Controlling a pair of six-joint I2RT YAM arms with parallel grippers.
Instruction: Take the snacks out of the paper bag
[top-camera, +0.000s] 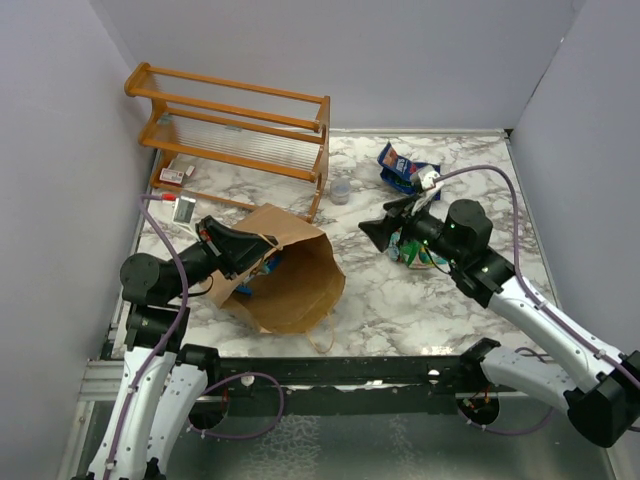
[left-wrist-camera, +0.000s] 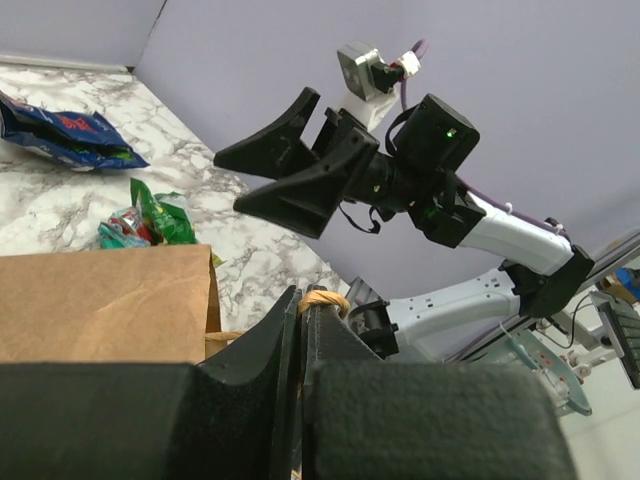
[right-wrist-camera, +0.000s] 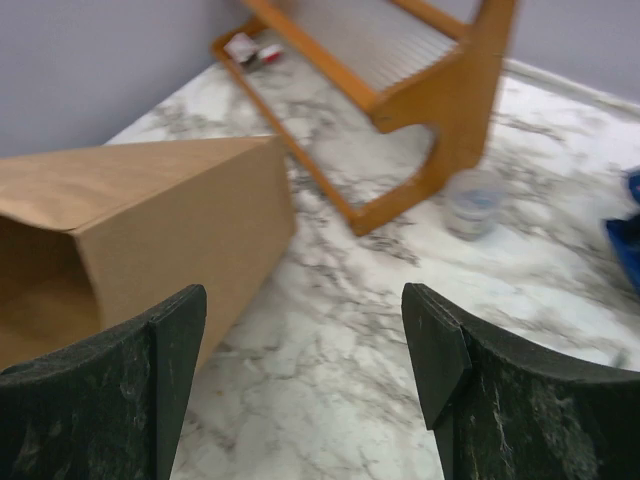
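The paper bag (top-camera: 305, 290) lies open on the left half of the table, with a blue packet inside, partly hidden. My left gripper is shut at the bag's upper rim, a thin twisted paper handle at its tips; whether it grips it is hard to tell. My right gripper (top-camera: 378, 228) hangs open and empty right of the bag. Below it lie green and teal snack packets (left-wrist-camera: 165, 220); behind them is a blue snack bag (left-wrist-camera: 70, 140).
A wooden rack (top-camera: 230, 150) stands at the back left, with small boxes (top-camera: 175, 173) under it. A clear cup (right-wrist-camera: 472, 205) stands beside the rack. Bare marble lies between bag and packets.
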